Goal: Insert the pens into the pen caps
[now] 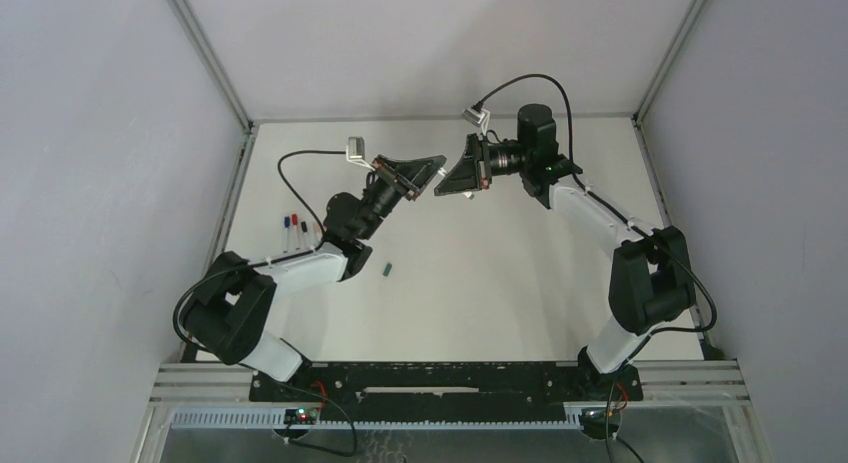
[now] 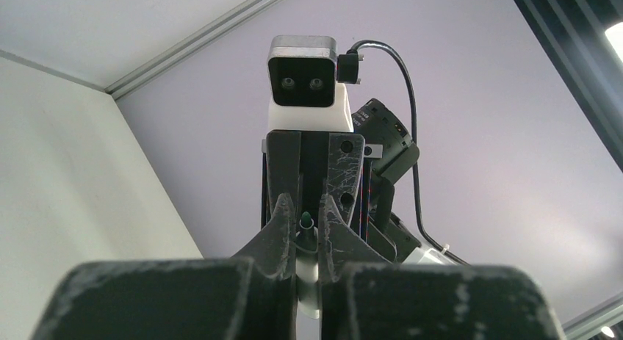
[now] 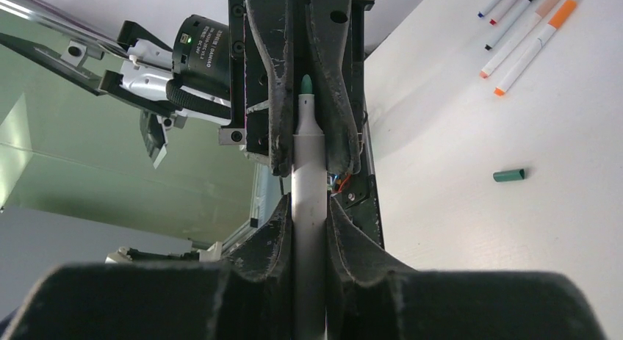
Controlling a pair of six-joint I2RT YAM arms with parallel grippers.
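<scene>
Both grippers meet above the middle of the table. My right gripper is shut on a white pen, whose green tip points toward the other gripper's fingers. My left gripper is shut round the tip end of the same pen; the green tip shows between its fingers in the left wrist view, though how firmly each finger touches is hard to tell. A loose green cap lies on the table below the left arm, also in the right wrist view.
Several other pens with coloured caps lie on the left of the white table, beside the left arm. The front and right of the tabletop are clear. Walls enclose the back and sides.
</scene>
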